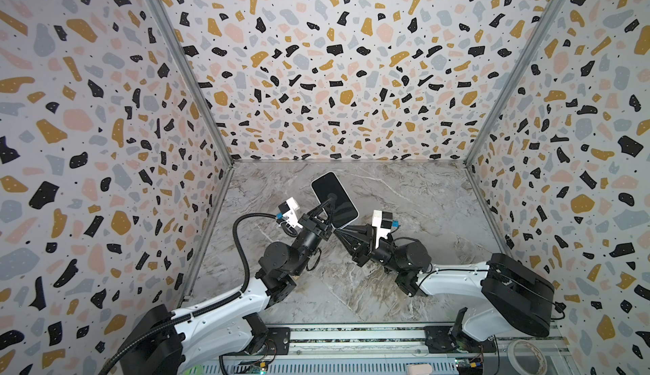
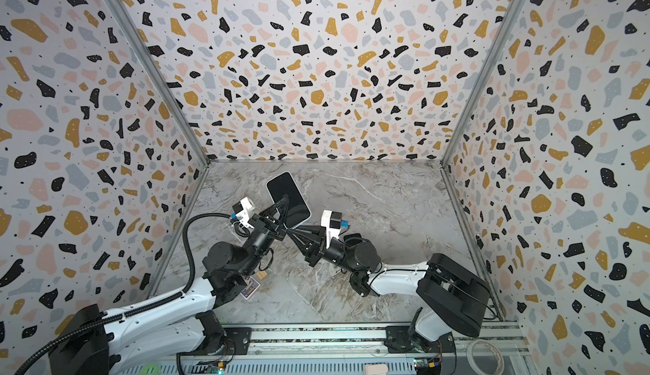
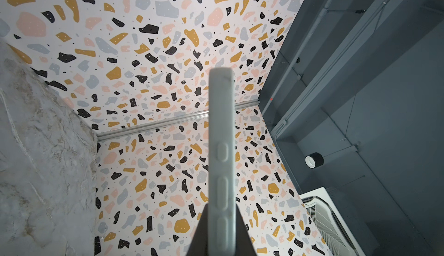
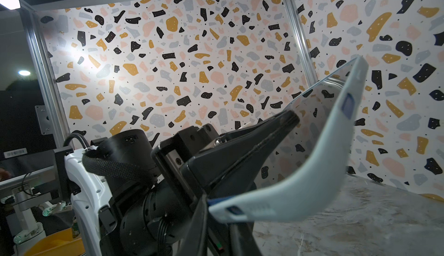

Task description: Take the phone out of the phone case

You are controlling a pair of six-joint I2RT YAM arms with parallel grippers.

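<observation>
The phone (image 1: 334, 196) in its pale case is held up above the counter, screen showing, by my left gripper (image 1: 330, 204), which is shut on it; in the left wrist view the case's side (image 3: 222, 158) runs upright through the middle. My right gripper (image 2: 292, 234) points at the lower corner from the right; in the right wrist view its fingertips are at the case's corner, where a thin blue strip shows. Whether they grip it is unclear.
The marble counter (image 1: 433, 199) is bounded by patterned walls at back and sides. In the top right view small items (image 2: 249, 287) lie under the left arm.
</observation>
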